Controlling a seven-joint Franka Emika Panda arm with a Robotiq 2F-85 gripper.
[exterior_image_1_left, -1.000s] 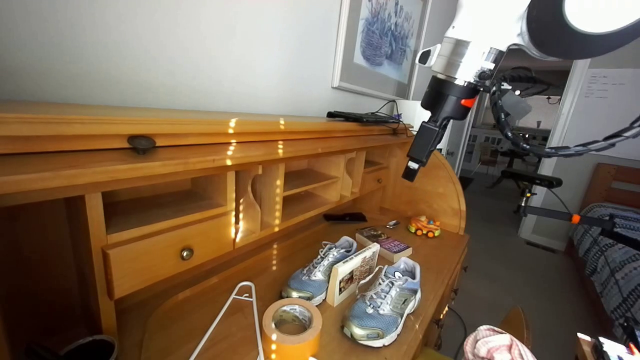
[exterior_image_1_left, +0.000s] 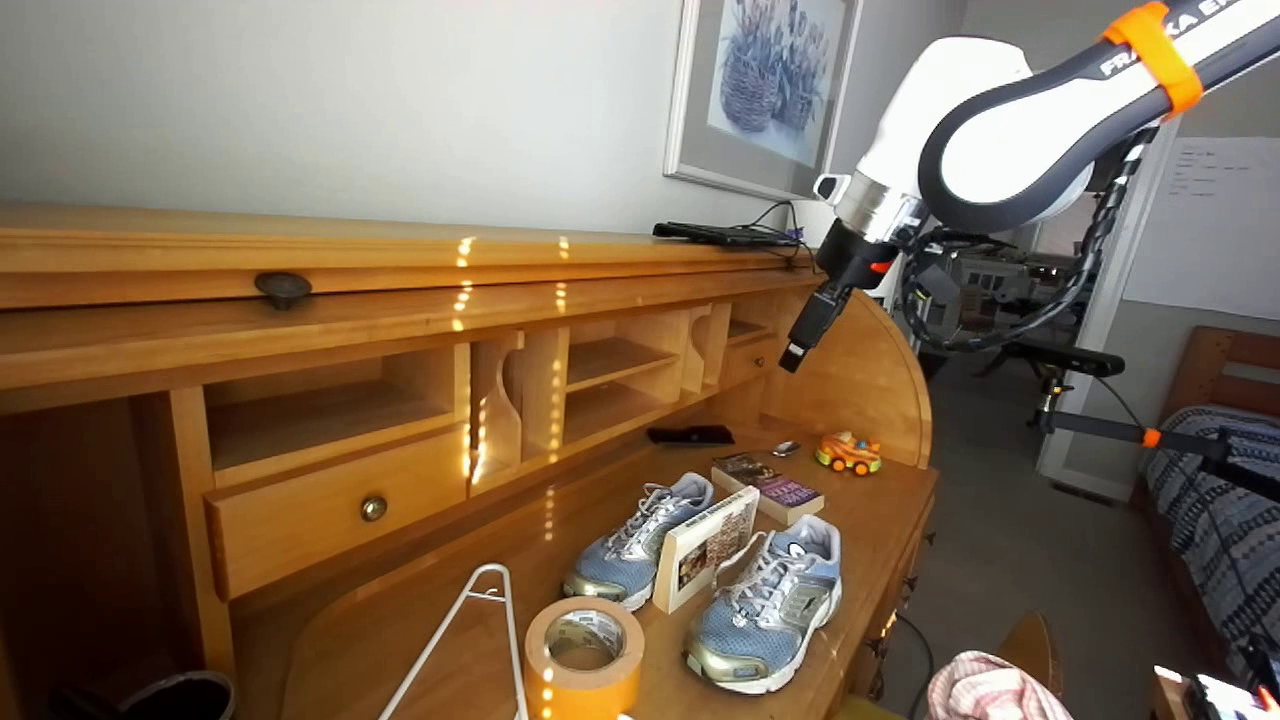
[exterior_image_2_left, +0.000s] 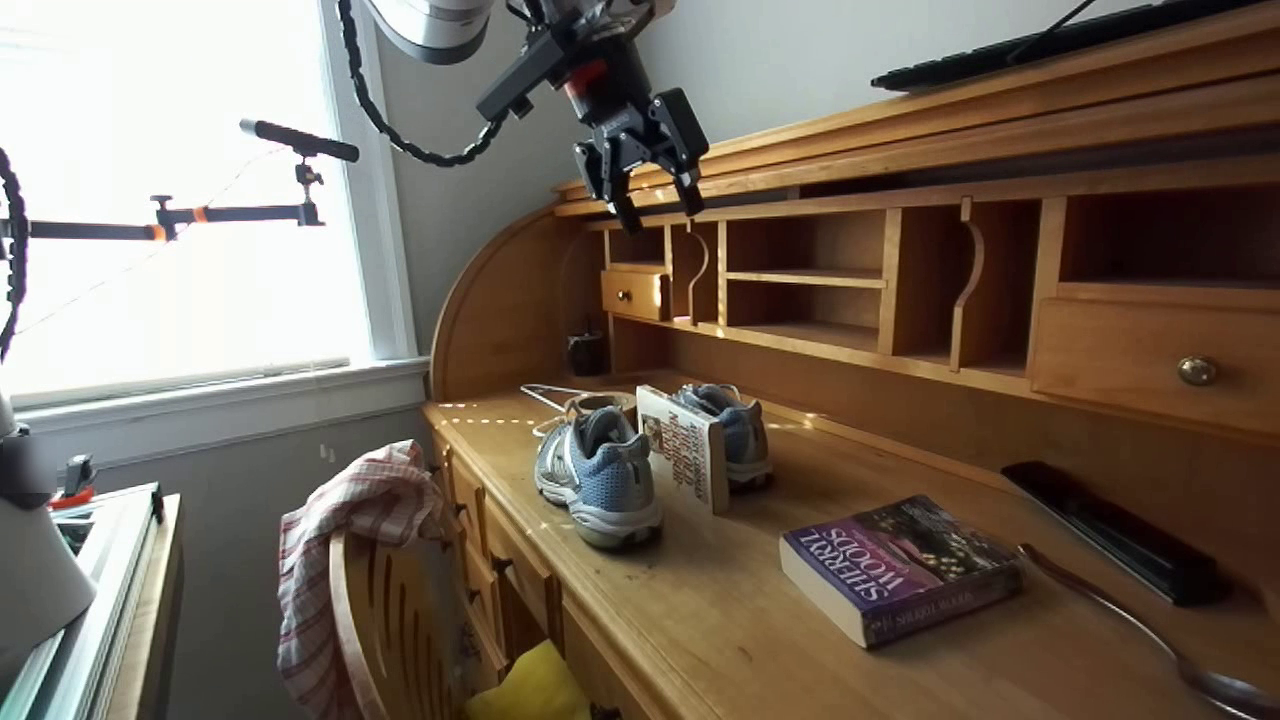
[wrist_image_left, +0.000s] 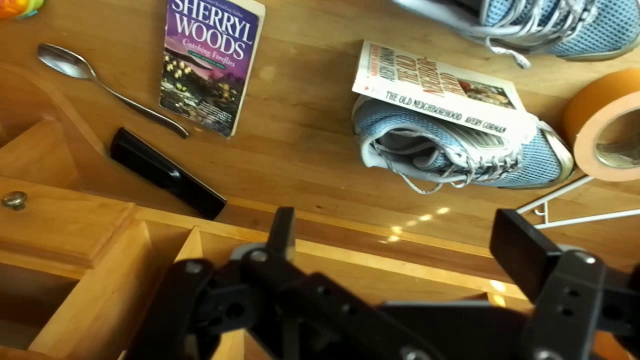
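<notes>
My gripper (exterior_image_2_left: 662, 221) hangs open in the air above the desk, nothing between its fingers. In the wrist view its two fingers (wrist_image_left: 282, 231) stand wide apart over the cubby edge. Below, on the desktop, a white book (wrist_image_left: 441, 90) stands on edge between two blue-grey running shoes; one shoe (exterior_image_2_left: 600, 474) is nearer the front edge, the other shoe (wrist_image_left: 444, 144) nearer the cubbies. A purple paperback (exterior_image_2_left: 900, 564) lies flat, apart from the shoes. Near it are a metal spoon (wrist_image_left: 108, 87) and a black oblong object (wrist_image_left: 168, 173).
An orange tape roll (exterior_image_1_left: 584, 660) and a white hanger (exterior_image_1_left: 462, 636) lie past the shoe toes. A toy car (exterior_image_1_left: 848, 452) sits at the desk's far end. The cubby unit (exterior_image_2_left: 816, 282) rises along the back. Bare desktop shows between paperback and shoes.
The objects on the desk have not moved.
</notes>
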